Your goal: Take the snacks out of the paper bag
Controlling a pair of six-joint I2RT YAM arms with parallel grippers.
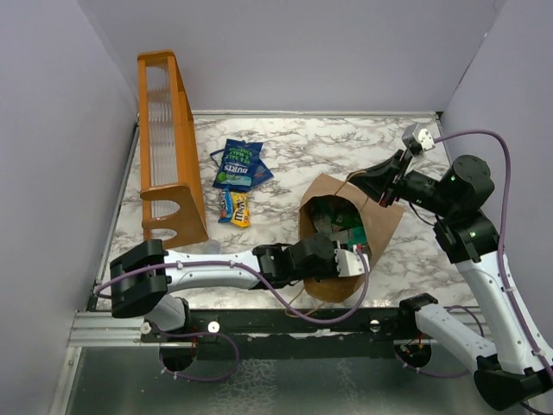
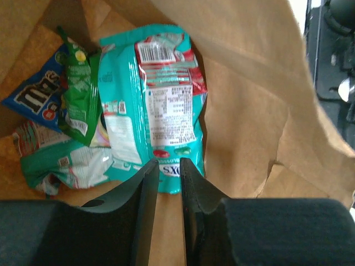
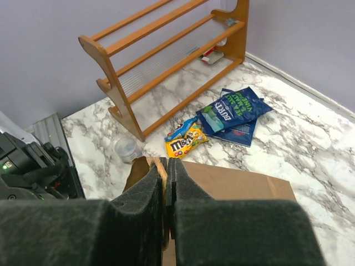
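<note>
The brown paper bag [image 1: 380,226] lies tilted with its mouth open. Inside it, a teal packet [image 2: 172,119] rests beside another teal packet [image 2: 91,164], a green packet [image 2: 79,91] and a blue packet [image 2: 41,95]. My left gripper reaches into the bag, its fingers drawn close together on the lower edge of the larger teal packet, a narrow gap between the tips filled by that packet. From above, the arm hides these fingertips. At the bag's rim, my right gripper is shut on the thin cord handle [image 3: 162,174].
Blue chip packets [image 1: 238,164] and a yellow candy packet [image 1: 239,208] lie left of the bag. Beyond them stands a wooden rack [image 1: 168,147]. A small clear cup [image 3: 126,148] sits near the left arm. Marble behind the bag is clear.
</note>
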